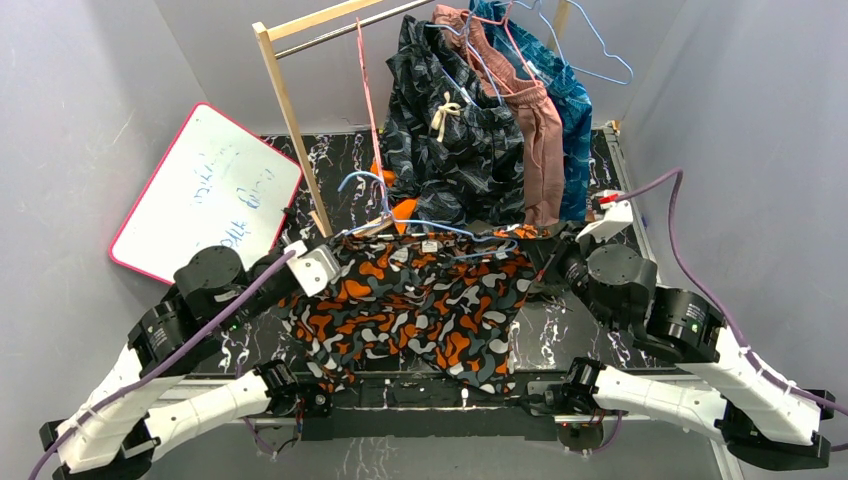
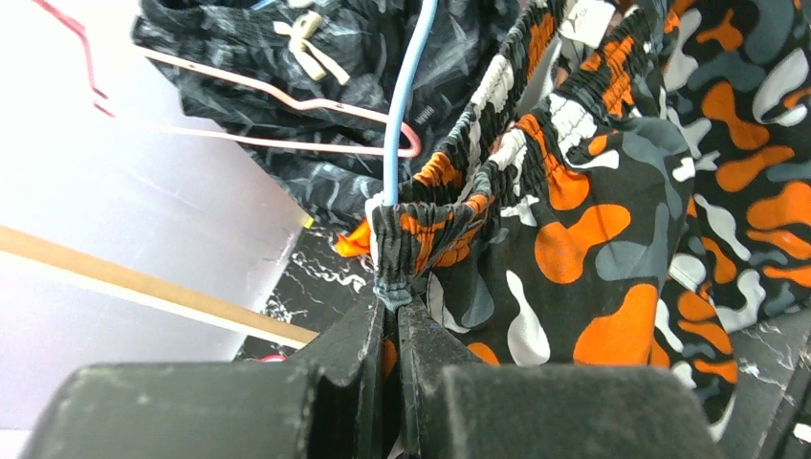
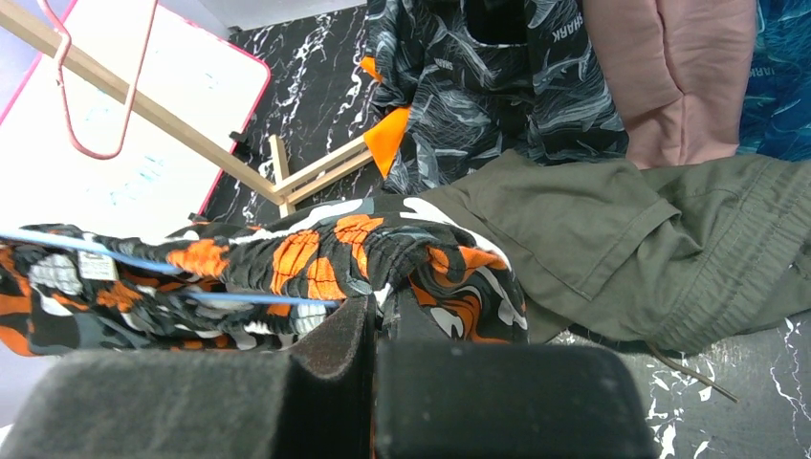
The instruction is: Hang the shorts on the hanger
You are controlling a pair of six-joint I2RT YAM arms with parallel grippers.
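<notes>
Dark camouflage shorts with orange, grey and white shapes (image 1: 400,315) hang stretched between my two grippers. My left gripper is shut, its tips pinching the gathered left end of the elastic waistband. At the waistband's other end, my right gripper is shut on bunched fabric. A light blue hanger (image 1: 435,228) lies along the waistband, its hook up. In the left wrist view one arm of the blue hanger (image 2: 402,105) runs down into the waistband's left end. Toward the right gripper, the blue hanger's bar (image 3: 268,299) disappears among the fabric folds.
Behind is a wooden rack (image 1: 283,120) holding black shorts (image 1: 450,120), pink shorts (image 1: 540,140) and blue shorts (image 1: 575,130). An empty pink hanger (image 1: 368,90) dangles close by. Olive shorts (image 3: 612,229) lie near my right gripper. A whiteboard (image 1: 205,190) leans at left.
</notes>
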